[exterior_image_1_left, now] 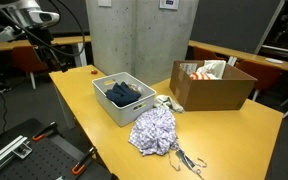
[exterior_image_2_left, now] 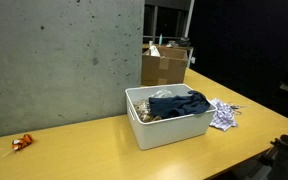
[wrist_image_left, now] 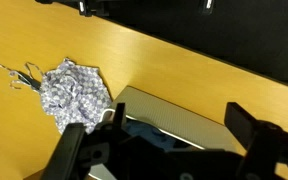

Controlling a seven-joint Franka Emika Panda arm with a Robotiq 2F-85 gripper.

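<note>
My gripper is open at the lower part of the wrist view, its two dark fingers wide apart with only empty air between them. Beyond and below it lies part of a light grey bin (exterior_image_1_left: 106,103) holding dark navy cloth (exterior_image_1_left: 123,92). The bin also shows in exterior view 2, where the cloth (exterior_image_2_left: 180,103) drapes over its rim and pale and brownish items show at its left end. A lavender-and-white patterned cloth (exterior_image_1_left: 154,131) lies crumpled on the table, right of the bin in exterior view 1. The arm stands at that view's upper left, away from the bin.
Hooked metal items (exterior_image_1_left: 189,162) lie beside the patterned cloth. A whitish crumpled piece (exterior_image_1_left: 168,103) sits between bin and brown cardboard box (exterior_image_1_left: 209,95), which holds white and reddish items. A small orange object (exterior_image_2_left: 22,142) rests near the wall. Much of the yellow table (exterior_image_1_left: 244,140) is bare.
</note>
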